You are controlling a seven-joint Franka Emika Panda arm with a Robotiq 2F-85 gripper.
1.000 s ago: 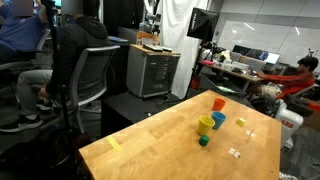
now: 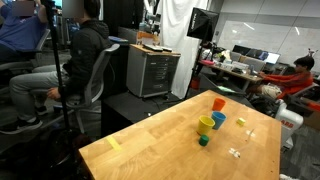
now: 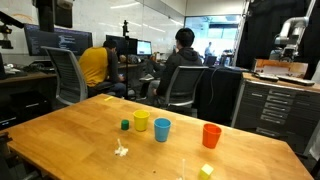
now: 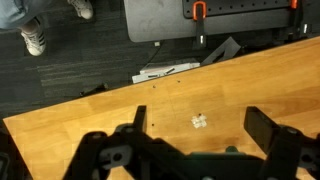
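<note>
In the wrist view my gripper is open above the table, its dark fingers wide apart with nothing between them. Below it on the wood lies a small white piece (image 4: 199, 121); a dark green object (image 4: 232, 150) is partly hidden near the right finger. Exterior view 2 shows a yellow cup (image 3: 141, 121), a blue cup (image 3: 162, 129) and a red cup (image 3: 211, 135) standing apart. A small green object (image 3: 125, 125) sits beside the yellow cup. The white piece (image 3: 121, 150) and a yellow block (image 3: 206, 172) lie nearer that camera.
The wooden table (image 2: 145, 150) has wide bare room on its left side in exterior view 1. A strip of yellow tape (image 2: 113, 143) marks its edge there. A grey tool cabinet (image 2: 152, 72) and an office chair (image 2: 98, 80) stand beyond the table.
The seated person has shifted, and their arm and leg now show beside the chair, which has turned. Objects on the table look unmoved.
</note>
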